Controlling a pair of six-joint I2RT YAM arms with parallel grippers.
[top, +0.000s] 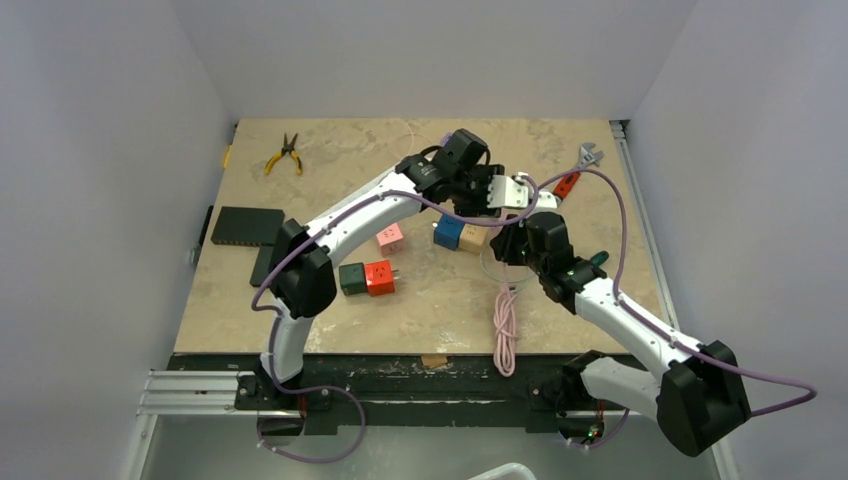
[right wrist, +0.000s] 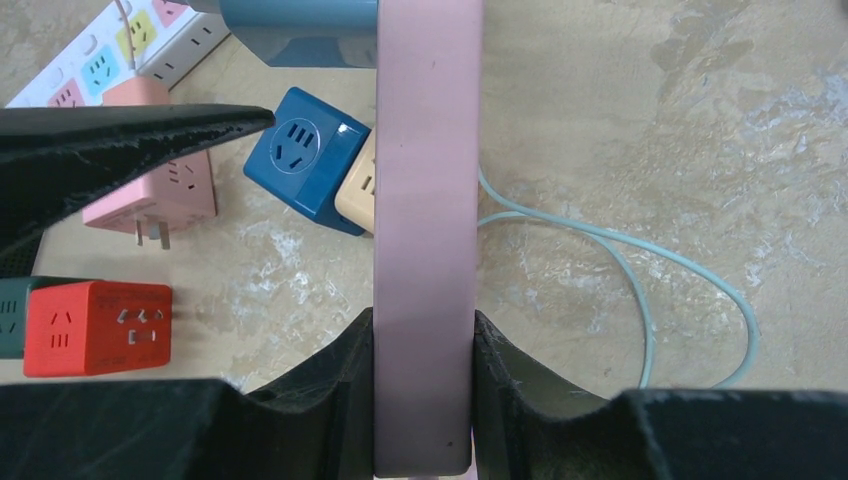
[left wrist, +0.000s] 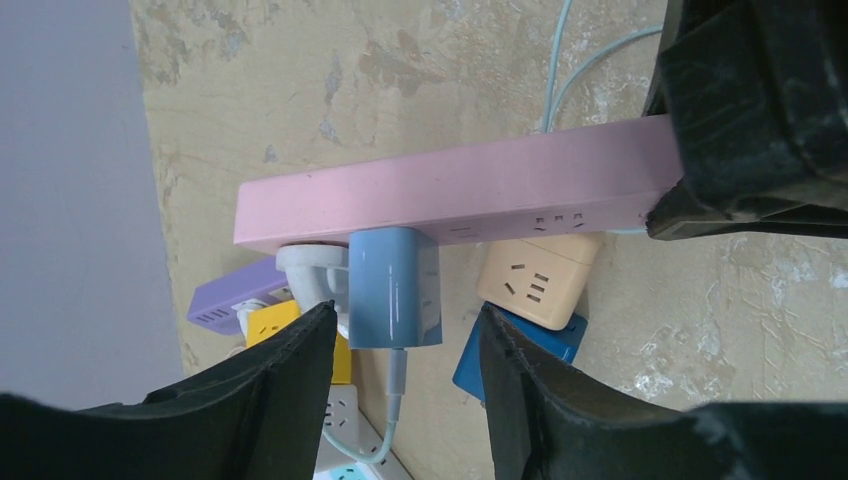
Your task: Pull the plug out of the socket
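Note:
A long pink power strip (left wrist: 450,185) is held up off the table, with my right gripper shut on its near end. The blue plug (left wrist: 375,290), with a pale cord at its back, sits against the socket side of the strip. My left gripper stands open, one finger on each side of the blue plug, with gaps showing on both sides. In the right wrist view the blue plug (right wrist: 300,35) juts left from the strip's far part. From above, the arms hide most of the strip.
Below lie a blue adapter (right wrist: 305,160), a beige adapter (left wrist: 540,275), a pink adapter (top: 390,239) and a red adapter (top: 379,278). A white multi-socket strip (right wrist: 175,45) is close by. A coiled pink cord (top: 505,330) hangs at the table's front edge.

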